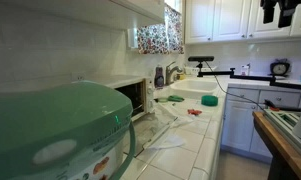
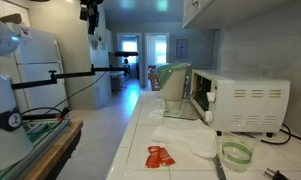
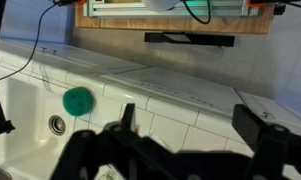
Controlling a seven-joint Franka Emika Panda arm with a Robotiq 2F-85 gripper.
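My gripper is open, its two dark fingers spread wide in the wrist view, and nothing shows between them. It hangs high over the floor beside the counter, at the top right corner of exterior view 1 and the top left of exterior view 2. Two small red pieces (image 2: 160, 157) lie on the white tiled counter (image 2: 130, 160), in front of a crumpled white cloth (image 2: 188, 138). A round green object (image 3: 78, 101) rests at the edge of the white sink (image 3: 20, 150). All of these are well apart from the gripper.
A white toaster oven (image 2: 248, 103) stands against the wall, with a clear tub with green inside (image 2: 236, 152) before it. A large green-lidded bin (image 1: 60, 122) fills the near left of exterior view 1. A wooden top (image 1: 285, 150) lies across the aisle. Open floor (image 3: 205, 70) shows below the gripper.
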